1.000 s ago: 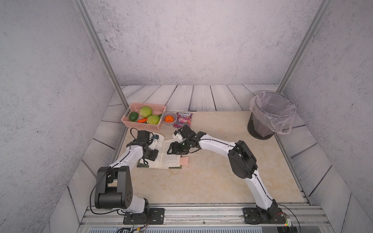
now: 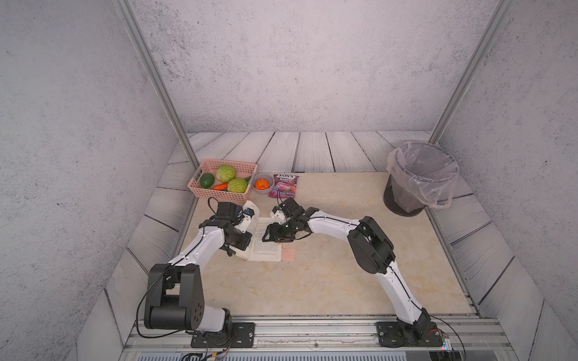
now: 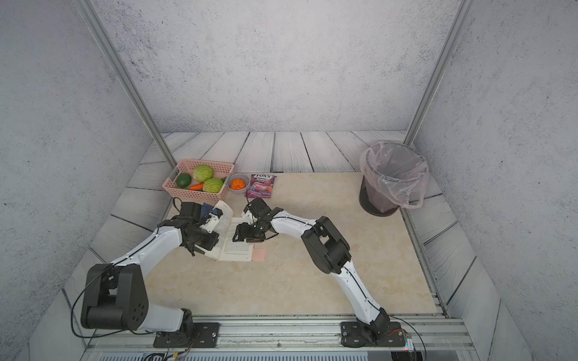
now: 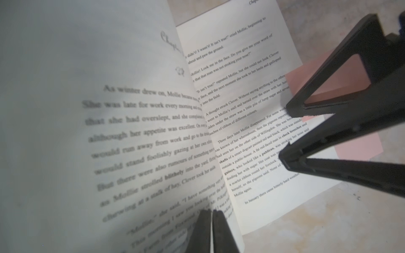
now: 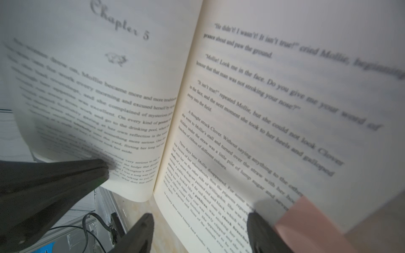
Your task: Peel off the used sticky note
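An open book (image 2: 265,246) lies on the table with its left side raised at my left gripper (image 2: 234,240), whose fingertips are small and close together at the bottom edge of the left wrist view. A pink sticky note pokes out from the right page's lower outer edge, also visible in the right wrist view (image 5: 308,223). My right gripper (image 2: 268,237) hangs over the right page, its black fingers in the right part of the left wrist view. Whether it holds anything is unclear; its tips are blurred in its own view.
A pink basket (image 2: 204,192) of vegetables, a bowl (image 2: 269,186) with orange pieces and a purple packet (image 2: 287,186) stand behind the book. A lined bin (image 2: 421,180) is at the back right. The table's front and right are clear.
My left gripper has shifted slightly right, and the book's left side is lifted higher. My right gripper has moved slightly down in the top left view.
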